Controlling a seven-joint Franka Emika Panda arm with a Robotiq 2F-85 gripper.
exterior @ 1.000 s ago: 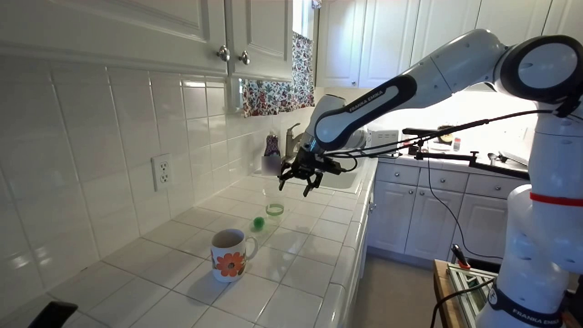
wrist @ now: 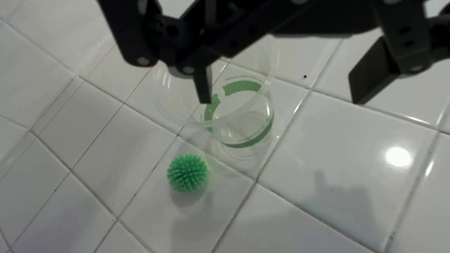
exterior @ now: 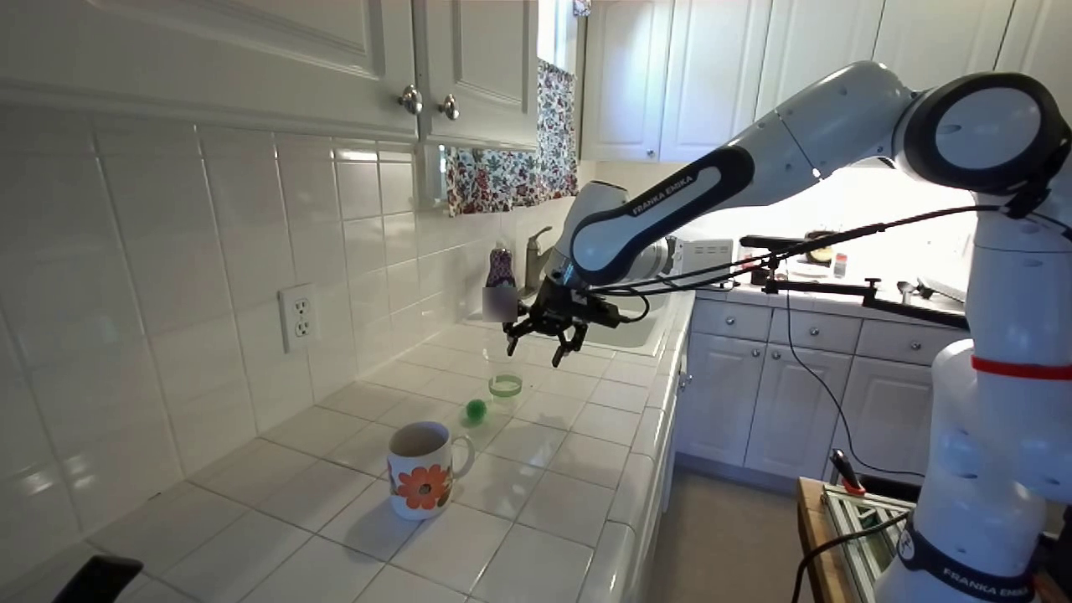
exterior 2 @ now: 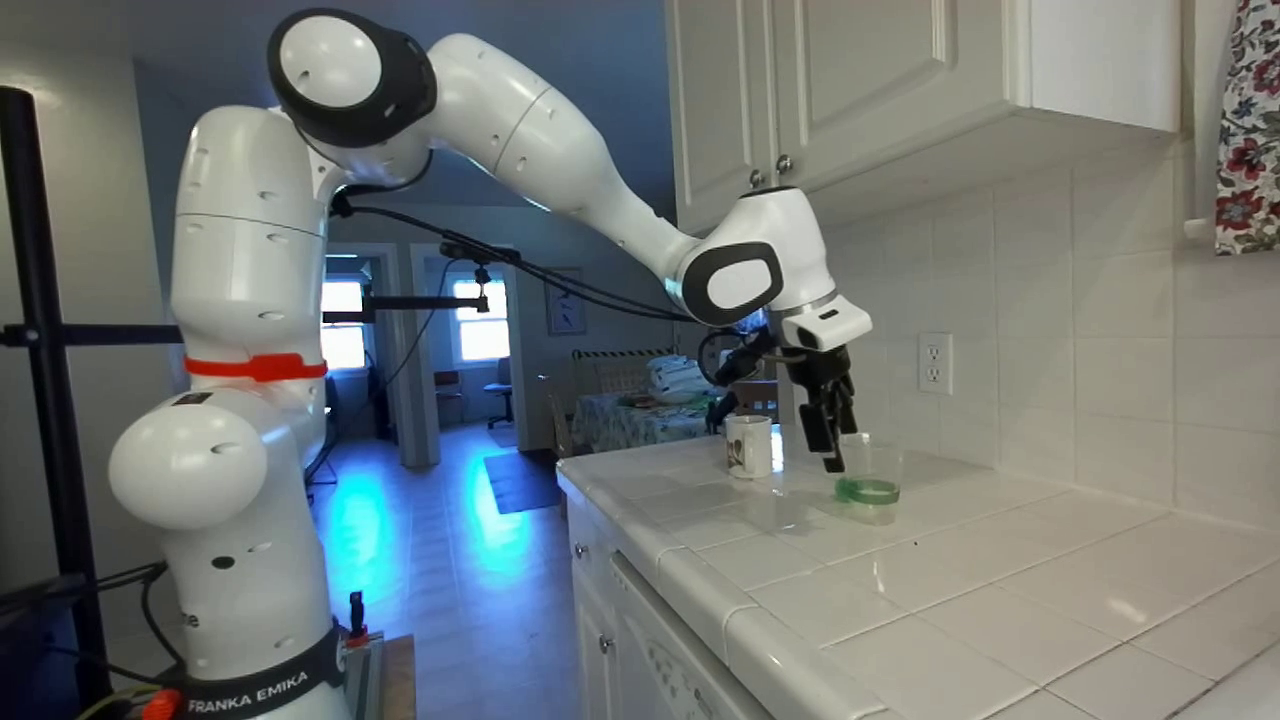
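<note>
On the white tiled counter stands a clear plastic cup (wrist: 242, 135) with a green band, upright; in exterior view 2 the cup (exterior 2: 869, 486) is partly behind the gripper. Beside it lies a spiky green ball (wrist: 187, 173), outside the cup, also visible as a small green ball (exterior: 475, 409) in exterior view 1. A white mug (exterior: 421, 471) with an orange flower stands apart, toward exterior camera 1. My gripper is open above the counter with nothing held; in the wrist view one finger (wrist: 203, 86) overlaps the cup's rim. Whether they touch I cannot tell.
The tiled wall with an outlet (exterior: 298, 316) bounds one side of the counter. A sink (exterior: 633, 323) and a purple bottle (exterior: 500, 268) lie beyond the cup. Upper cabinets (exterior 2: 888, 96) overhang the counter. Bare tiles (exterior 2: 996, 612) spread toward exterior camera 2.
The arm has lowered slightly, and my gripper has shifted a little left in exterior view 1, toward the wall side. Cup, ball and mug have stayed in place.
</note>
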